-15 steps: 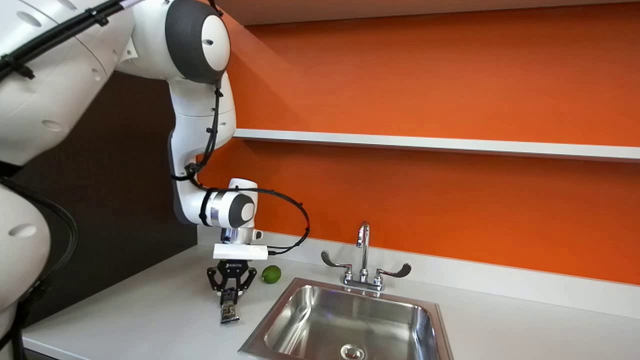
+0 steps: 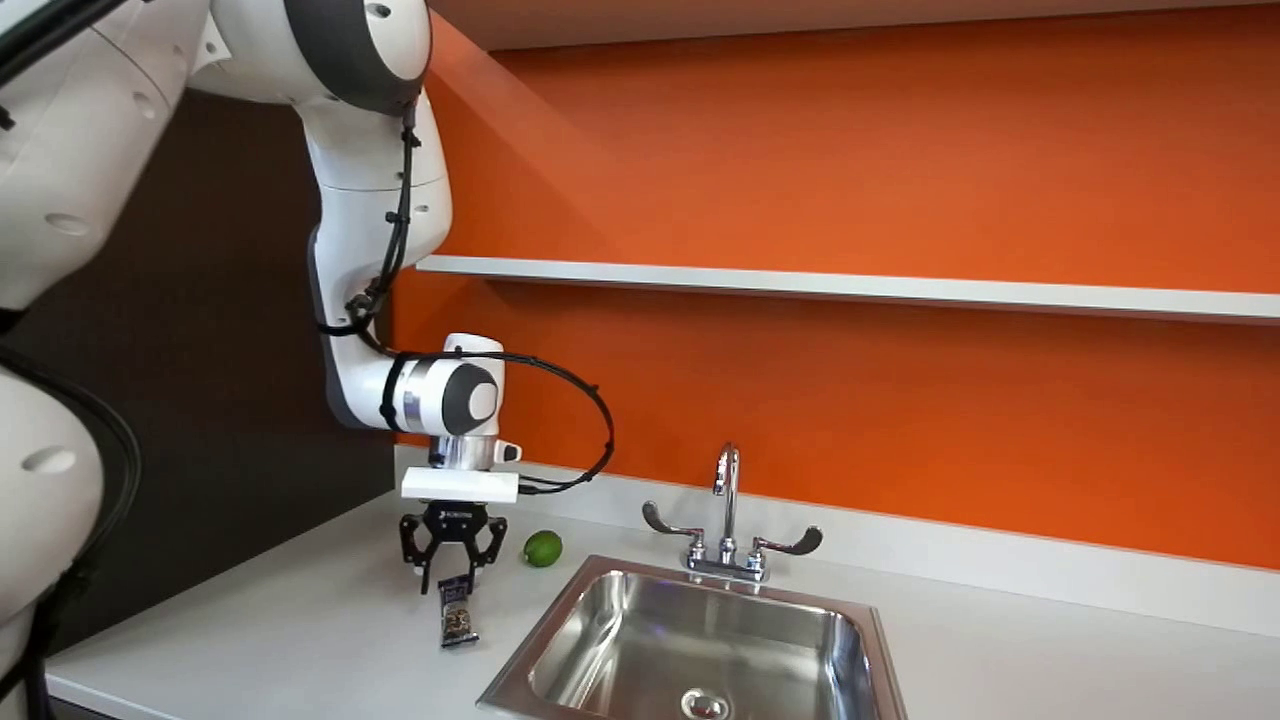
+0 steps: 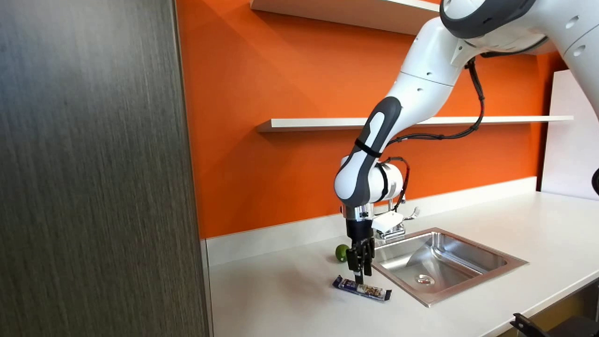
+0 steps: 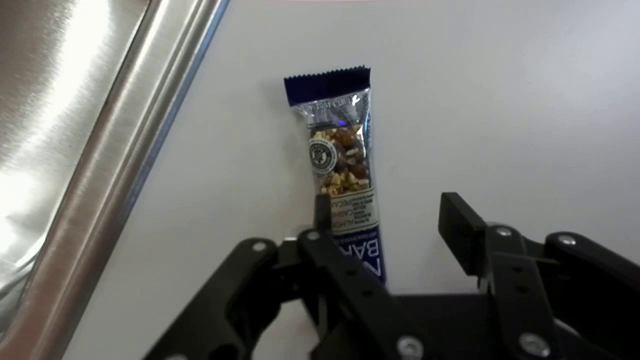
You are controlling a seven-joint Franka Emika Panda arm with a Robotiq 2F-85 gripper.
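Observation:
A nut bar in a blue and clear wrapper (image 4: 345, 162) lies flat on the counter, left of the sink in exterior view 1. My gripper (image 2: 447, 588) hangs just above it, its fingers apart and nothing held. In the wrist view the gripper has its left finger overlapping the lower part of the bar, while its right finger (image 4: 459, 231) stands off over bare counter. The bar's near end is hidden behind the gripper. From exterior view 2 the fingertips appear over the bar's (image 3: 362, 289) middle.
A green lime (image 2: 542, 548) sits on the counter behind and to the right of the bar. The steel sink (image 2: 866, 648) with its faucet (image 2: 728, 504) is to the right. A dark panel (image 2: 228, 324) closes off the left side. Counter in front of the bar is clear.
The gripper has risen and shifted a little left in exterior view 1, and its fingers have spread from around the bar. The bar stays where it was on the counter.

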